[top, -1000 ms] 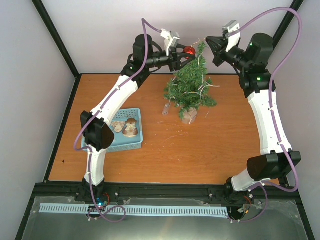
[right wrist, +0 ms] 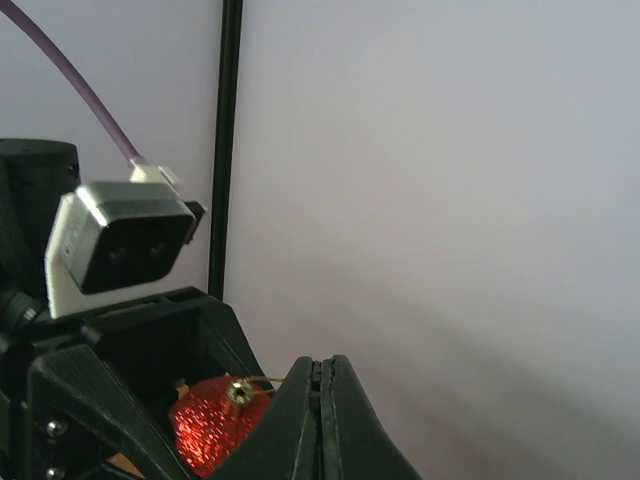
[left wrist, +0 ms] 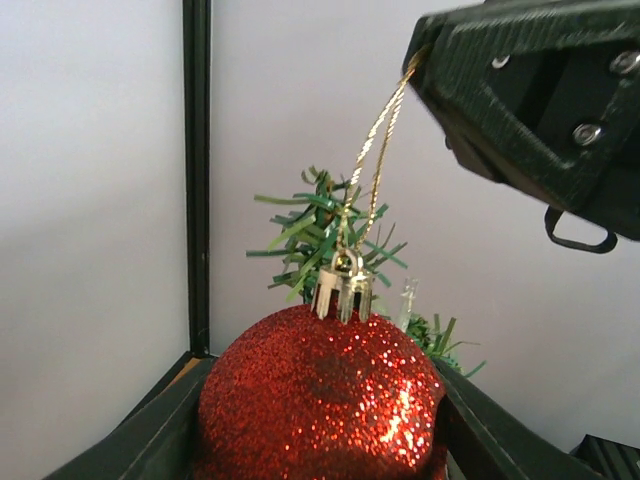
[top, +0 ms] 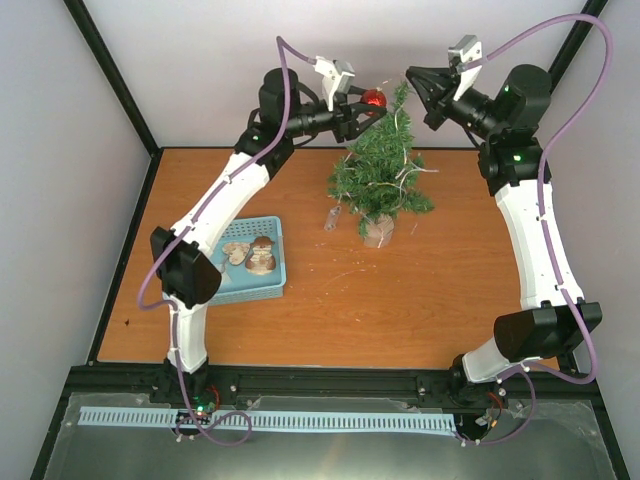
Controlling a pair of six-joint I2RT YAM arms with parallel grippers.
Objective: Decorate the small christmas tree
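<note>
A red glitter bauble (top: 373, 98) sits in my left gripper (top: 378, 100), which is shut on it above the left side of the small green tree (top: 380, 165). From the bauble's gold cap (left wrist: 343, 290) a thin gold loop (left wrist: 375, 140) runs up, pulled straight, to the fingertips of my right gripper (top: 408, 72). That gripper is shut, the end of the loop pinched at its tips. In the right wrist view the loop (right wrist: 265, 379) passes behind the shut fingers (right wrist: 345, 430). Green treetop twigs (left wrist: 325, 235) show behind the loop.
A blue tray (top: 282, 265) with several brown and white ornaments (top: 261, 257) stands left of the tree. A clear ornament (top: 333, 217) is at the tree's lower left, beside the wrapped base (top: 378, 232). The table's front and right are bare.
My left arm has shifted slightly to the left with the bauble, the right gripper moving left too. The right arm has moved barely; tree and tray are unchanged.
</note>
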